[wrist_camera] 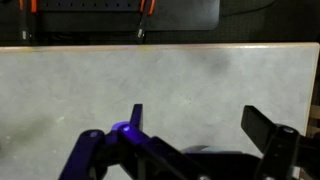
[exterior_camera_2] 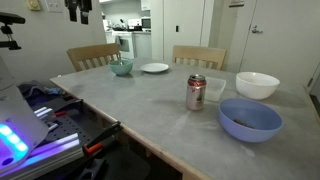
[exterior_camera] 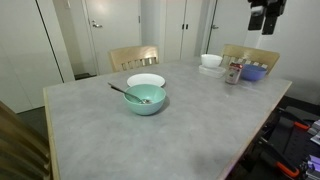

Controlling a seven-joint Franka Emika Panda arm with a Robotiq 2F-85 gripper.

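Note:
My gripper [exterior_camera: 264, 26] hangs high above the table's right side in exterior view 1. The same gripper [exterior_camera_2: 79, 16] shows at the upper left of exterior view 2. In the wrist view its dark fingers [wrist_camera: 258, 130] stand wide apart, open, with bare tabletop between their tips. A teal bowl [exterior_camera: 146, 99] with a utensil [exterior_camera: 125, 92] leaning in it rests on the table. Beyond it lies a white plate [exterior_camera: 146, 79]. A can [exterior_camera_2: 196, 92] stands upright near a blue bowl [exterior_camera_2: 250, 120]. At the back is a white bowl [exterior_camera_2: 258, 86].
A clear, shallow container [exterior_camera_2: 215, 89] sits behind the can. Chairs [exterior_camera_2: 198, 60] stand along the table's far side. Much of the table [exterior_camera: 185, 125] in front of the teal bowl is clear. A pale shape low in the wrist view is mostly hidden.

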